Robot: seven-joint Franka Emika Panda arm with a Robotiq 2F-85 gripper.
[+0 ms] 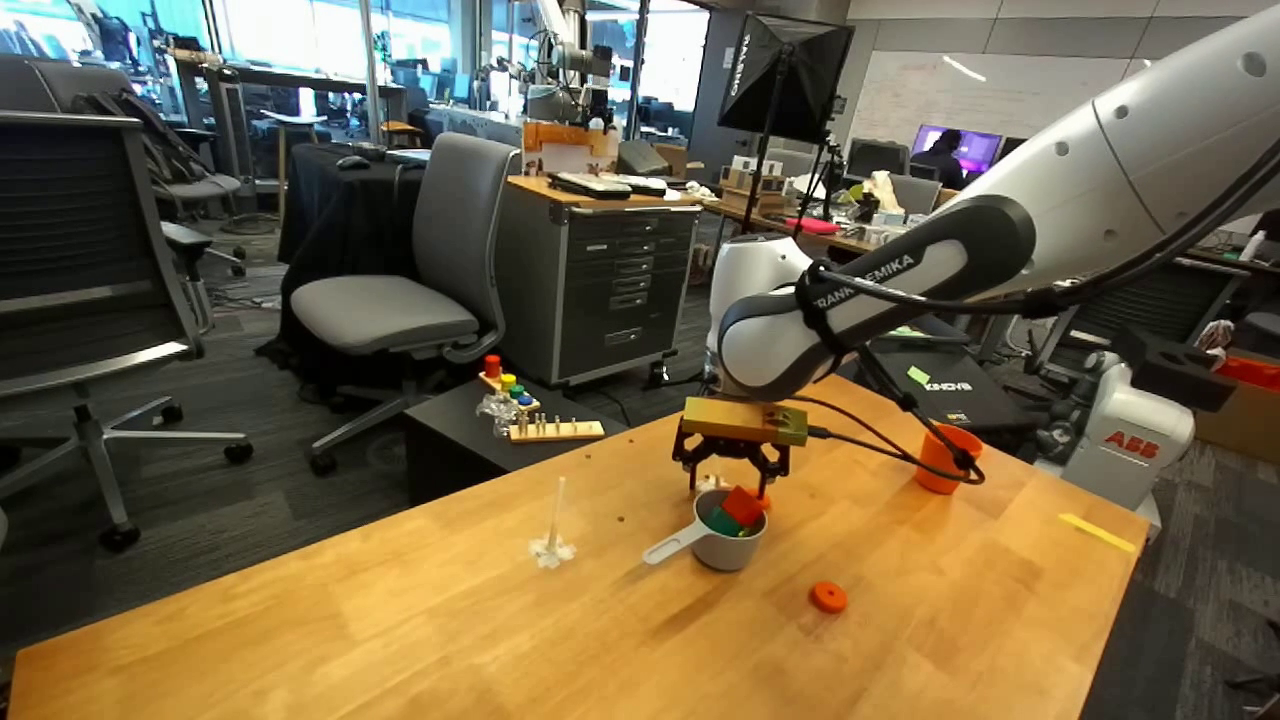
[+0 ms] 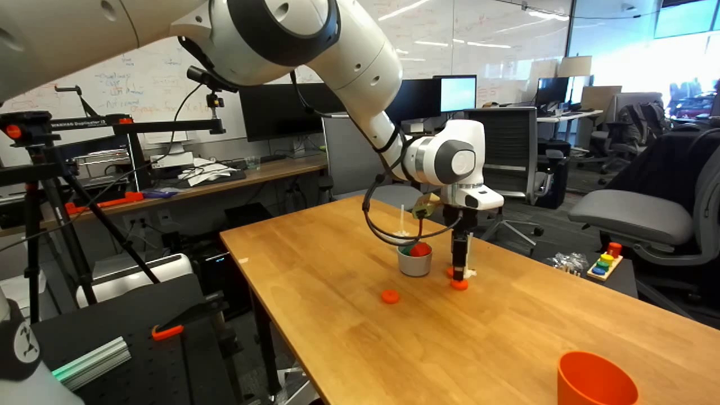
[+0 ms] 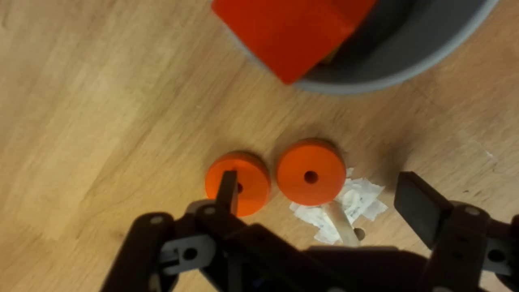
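Note:
In the wrist view my gripper is open above the table. Between its fingers lies an orange disc with a centre hole [image 3: 311,172], beside a white peg [image 3: 342,224] set in white tape. The left fingertip overlaps a second orange disc [image 3: 253,194]; whether it touches is unclear. A grey pot [image 1: 728,547] with a handle holds a red block [image 1: 741,505] and a green block [image 1: 722,522]. My gripper stands just behind that pot in the first exterior view. A third orange disc [image 1: 828,596] rests alone on the table.
Another upright peg [image 1: 557,516] in tape stands left of the pot. An orange cup [image 2: 594,381] sits at the table's other end. The front of the wooden table [image 1: 420,636] is clear. A cable loop hangs from the arm.

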